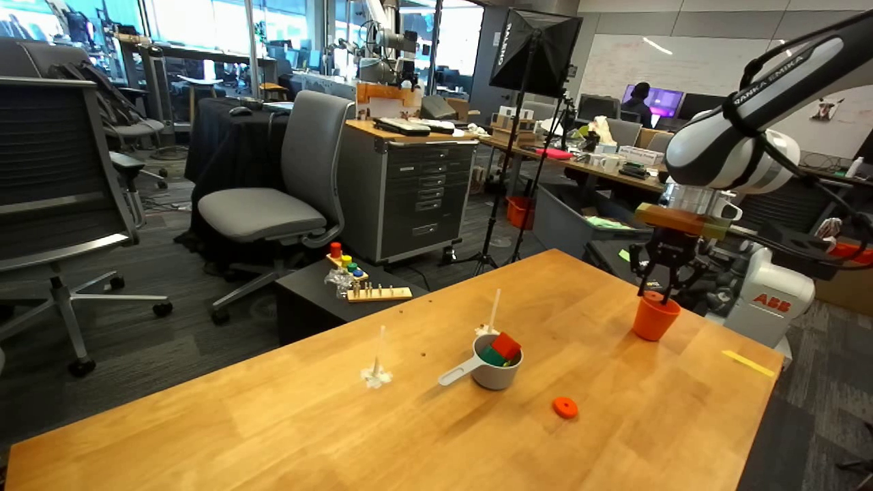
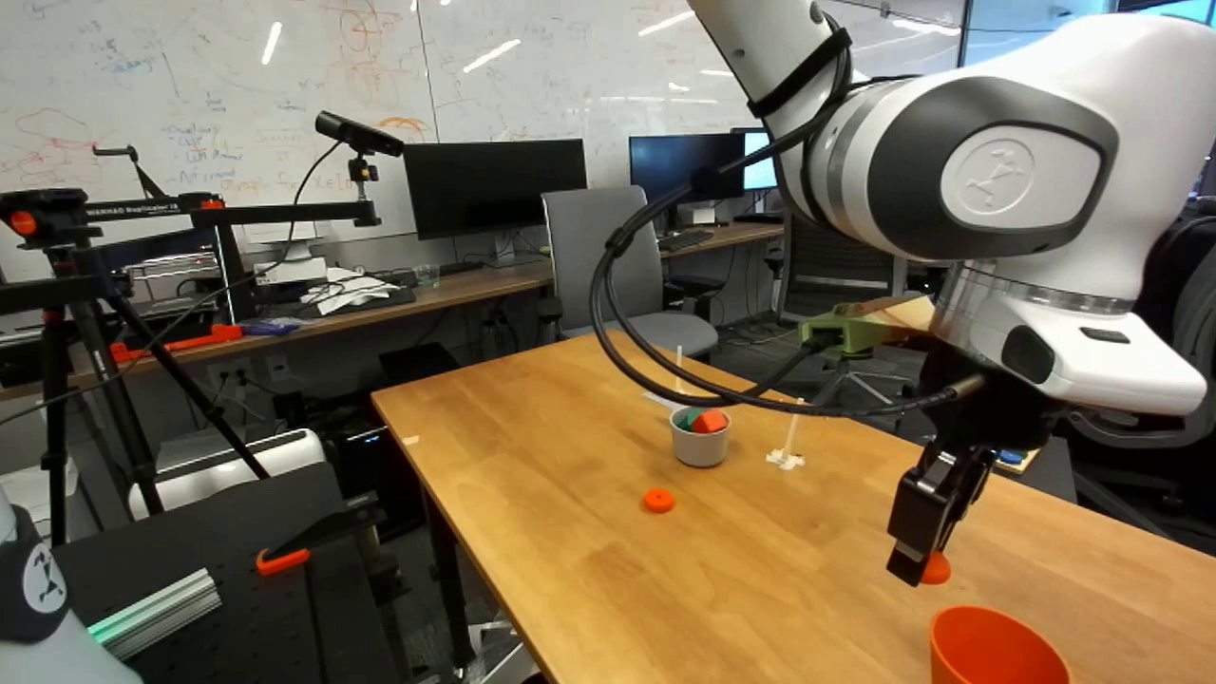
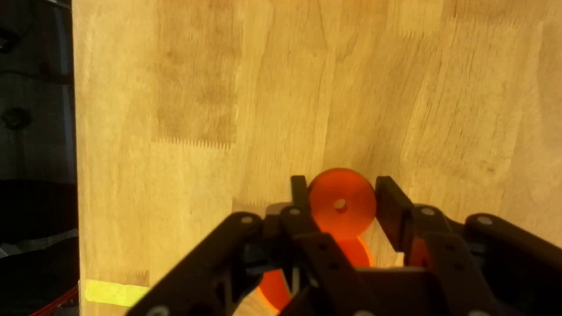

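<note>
An orange-red disc (image 3: pixel 342 202) with a small centre hole is pinched between the black fingertips of my gripper in the wrist view. The disc's lower edge (image 2: pixel 937 569) peeks out beside the fingers in exterior view 2. Below it on the table stands an orange cup (image 1: pixel 655 318), upright, with the gripper just above its rim in exterior view 1. In the wrist view the fingers hide much of the cup. A second orange disc (image 1: pixel 565 408) with a hole lies flat on the table, well away from the gripper.
A grey handled cup (image 1: pixel 496 376) holds a red block (image 1: pixel 507 345) and a green block (image 1: pixel 492 356). Two thin upright pegs, one a white peg (image 1: pixel 378 352), stand near the table's far side. Yellow tape (image 1: pixel 747 363) marks the table near its right edge. Much of the wooden table is bare.
</note>
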